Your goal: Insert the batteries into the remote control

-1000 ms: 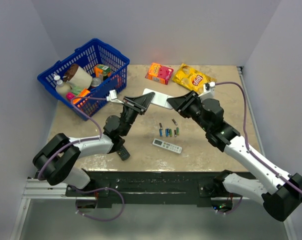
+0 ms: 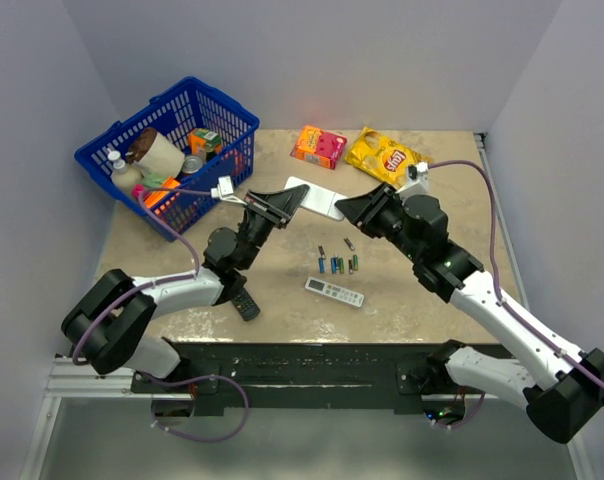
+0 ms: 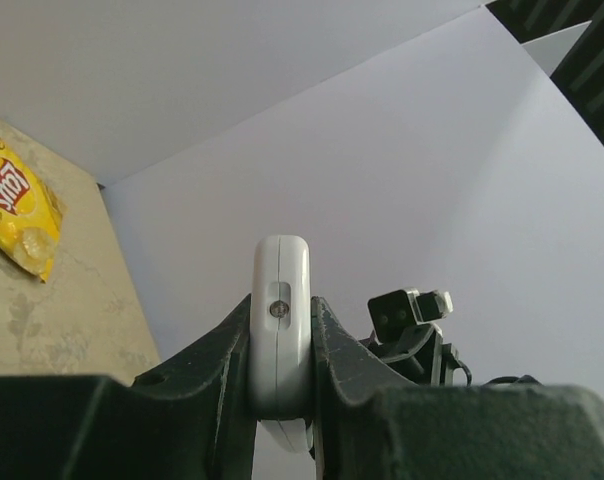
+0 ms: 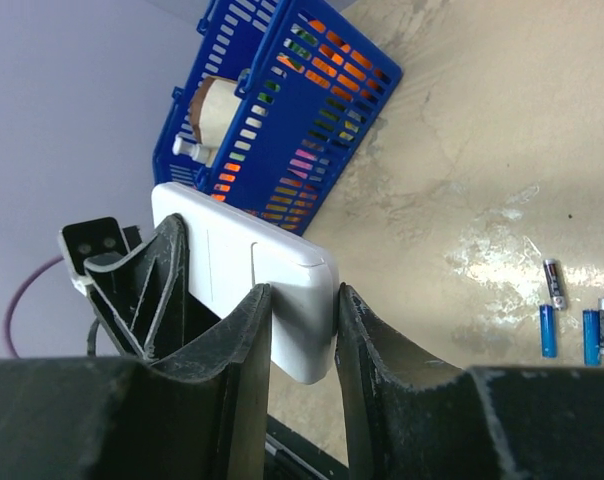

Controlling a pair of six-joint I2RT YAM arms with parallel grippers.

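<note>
A white remote (image 2: pixel 317 197) is held up in the air between my two grippers, its plain back with a cover seam showing. My left gripper is shut on one end of it, where a small screw shows. The fingers of my right gripper stand apart on either side of the other end (image 4: pixel 304 345); whether they clamp it is unclear. Several small batteries, among them a blue battery (image 4: pixel 548 330) and a dark one (image 4: pixel 554 284), lie loose on the table below.
A second white remote (image 2: pixel 334 291) and a black remote (image 2: pixel 245 305) rest near the table's front. At the back are a blue basket (image 2: pixel 240 150), a pink box (image 2: pixel 319 146) and a yellow chips bag (image 2: pixel 384 157). Table space on the right is clear.
The right arm has shifted very slightly around the remote's end. The left arm's elbow has moved a little; the remote stays at about the same place.
</note>
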